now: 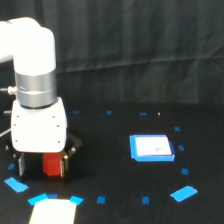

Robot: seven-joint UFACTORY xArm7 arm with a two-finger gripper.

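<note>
A white robot arm comes in from the upper left, and its gripper is low over the dark table with a red object between or just behind its fingers. Whether the fingers grip it or only surround it cannot be told at this size. To the right lies a blue-rimmed square with a white middle.
A pale square lies at the front left edge. Blue tape marks are scattered on the dark table. The middle of the table is clear, with a black backdrop behind.
</note>
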